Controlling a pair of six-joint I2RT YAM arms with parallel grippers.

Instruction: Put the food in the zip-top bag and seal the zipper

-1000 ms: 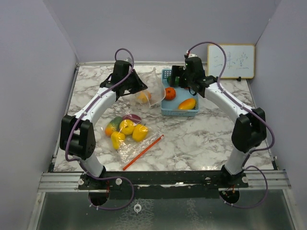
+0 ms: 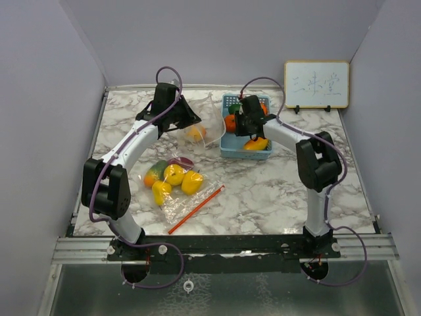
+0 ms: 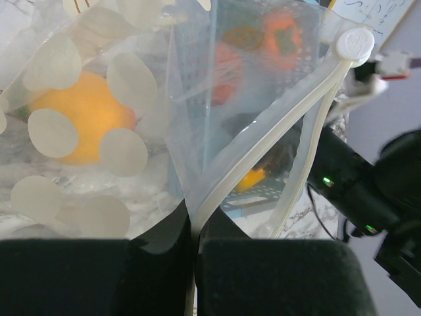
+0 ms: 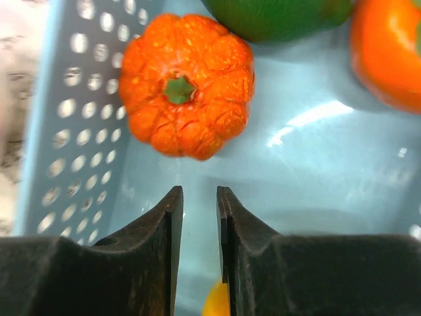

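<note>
In the right wrist view, a small orange pumpkin (image 4: 191,79) rests against the perforated wall of the blue basket (image 4: 43,187). It lies beyond the fingertips of my right gripper, which is shut with only a thin empty slit between its fingers. A yellow-orange mango (image 2: 256,144) lies at the basket's near side. My left gripper is shut on the edge of the clear zip top bag (image 3: 151,99); a white slider (image 3: 355,44) sits at the far end of the zipper. Inside the bag, a yellow-orange fruit (image 3: 82,122) shows through the dotted plastic.
A green avocado (image 4: 279,13) and an orange persimmon (image 4: 388,56) share the basket. Left of centre, a clear bag with a red strip (image 2: 196,209) holds several fruits. A whiteboard (image 2: 317,84) stands at the back right. The front right of the table is bare.
My right gripper came down into the basket and shut with the pumpkin outside its fingers. Its fingers missed the pumpkin and caught hold of nothing. The left gripper and the bag stayed still.
</note>
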